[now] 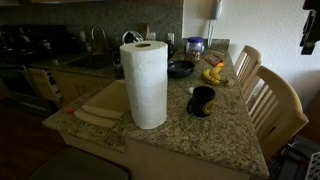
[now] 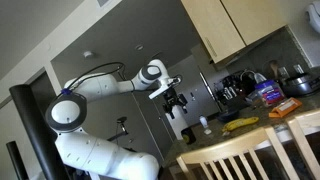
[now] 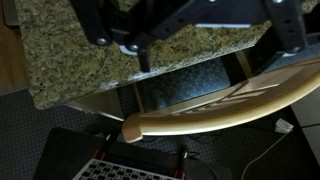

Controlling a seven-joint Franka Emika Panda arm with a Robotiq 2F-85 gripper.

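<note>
In the wrist view, my gripper shows as dark parts along the top, its two fingers wide apart with nothing visible between them. Beneath it lie the granite counter's edge and a wooden chair. Exterior view 2 has the white arm (image 2: 95, 150) reaching up, the gripper (image 2: 168, 97) high in the air, clear of the counter. Only a dark part of it enters exterior view 1 at the upper right. On the counter stand a white paper towel roll (image 1: 148, 88), a black mug (image 1: 202, 102) and yellow bananas (image 1: 213, 75), all apart from the gripper.
A black pan (image 1: 180, 69) and a lidded jar (image 1: 195, 46) sit farther back on the counter (image 1: 165, 143). Light beige boards (image 1: 105, 105) lie left of the roll. Wooden chairs (image 1: 275, 105) line the right side. A laptop (image 3: 120, 172) is below the counter.
</note>
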